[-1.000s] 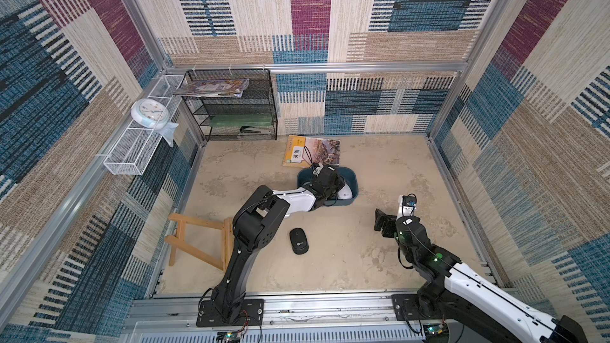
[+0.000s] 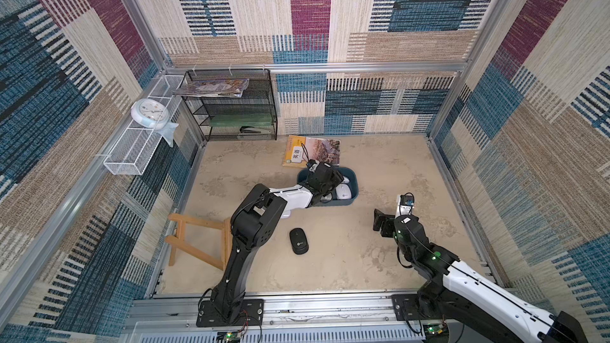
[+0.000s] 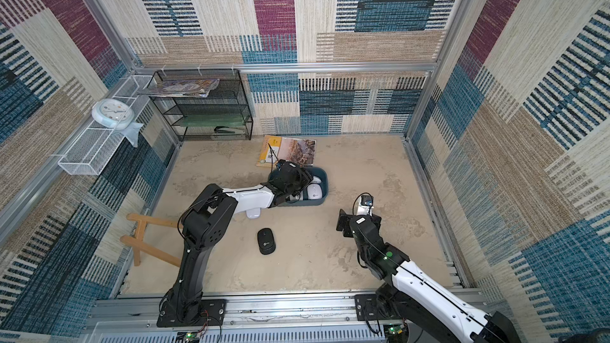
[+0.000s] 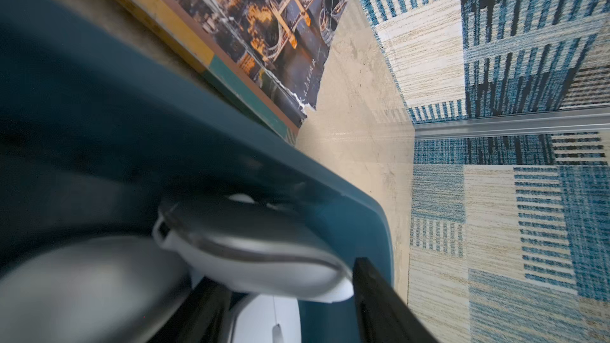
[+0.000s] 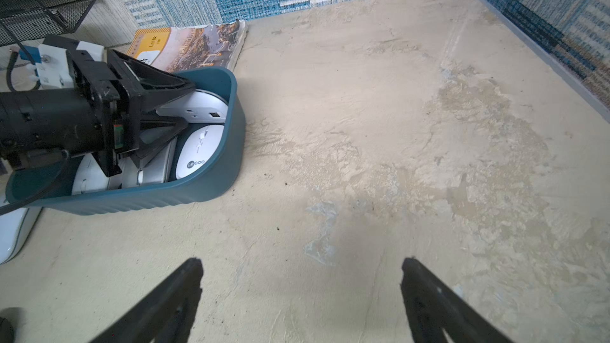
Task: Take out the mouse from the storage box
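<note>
A dark teal storage box (image 2: 354,185) stands mid-table with several white or grey mice in it. My left gripper reaches into the box, open. Its fingers stand on either side of a white-and-grey mouse (image 4: 273,266) that leans against the box wall; whether they touch it cannot be told. A white mouse (image 5: 199,150) with a logo lies at the box's right end. Outside, a black mouse (image 2: 298,241) and a white mouse (image 3: 253,213) rest on the table. Over bare table to the right, my right gripper is open and empty.
A book (image 2: 322,150) lies just behind the box. A black mesh shelf (image 2: 238,104) stands at the back left, and a wooden stand (image 2: 197,241) at the front left. The table's right side is clear.
My left gripper has shifted slightly left and back inside the box, uncovering more of the white mouse at its right end. The right arm is nearly still.
</note>
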